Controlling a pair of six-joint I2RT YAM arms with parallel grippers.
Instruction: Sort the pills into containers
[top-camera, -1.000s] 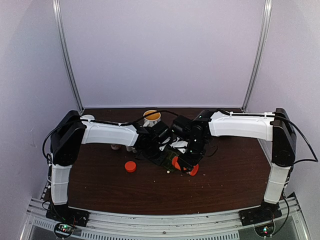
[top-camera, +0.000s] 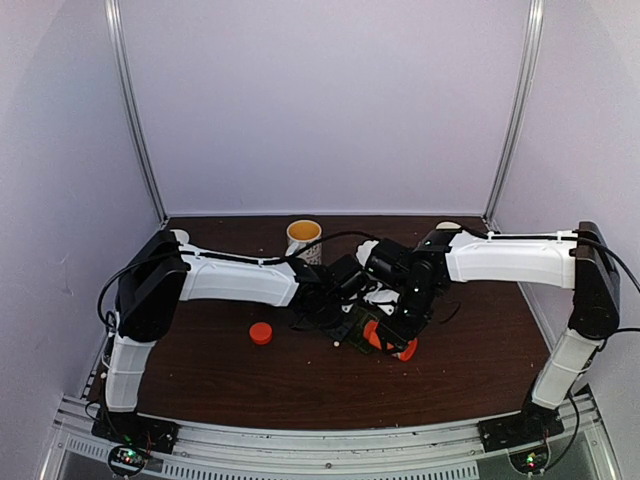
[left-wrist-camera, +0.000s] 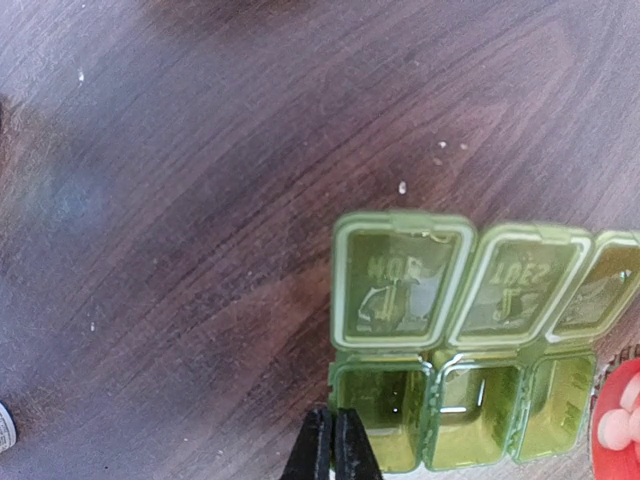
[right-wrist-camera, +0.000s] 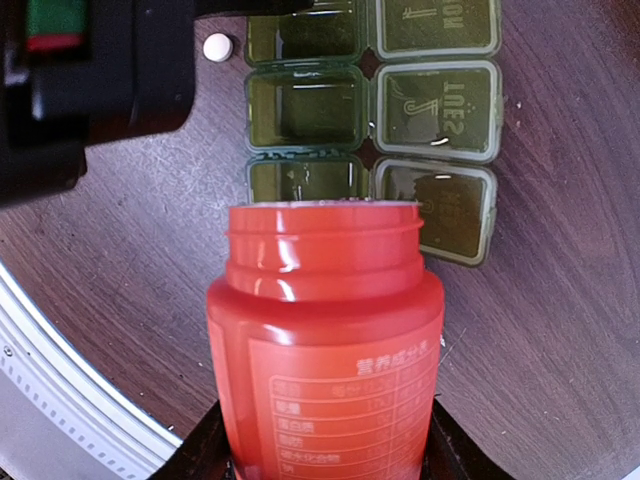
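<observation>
A green pill organizer (left-wrist-camera: 480, 352) lies on the dark table, its three visible lids standing open and the compartments below them showing no pills. My left gripper is shut, its tips at the organizer's left edge; nothing shows clearly between them. In the right wrist view a red, uncapped bottle (right-wrist-camera: 330, 330) is clasped by my right gripper, its mouth over the near end of the organizer (right-wrist-camera: 437, 108). Pale pills (left-wrist-camera: 618, 428) show inside the bottle's mouth in the left wrist view. One white pill (right-wrist-camera: 217, 47) lies loose beside the organizer.
A red cap (top-camera: 261, 333) sits on the table left of the grippers. Behind the left arm stands a mug (top-camera: 304, 236). Both arms meet closely near the centre, while the front of the table (top-camera: 270, 390) is clear.
In the top view both arms have shifted to the right, and the red bottle has moved right with the right gripper. The cap stays where it was.
</observation>
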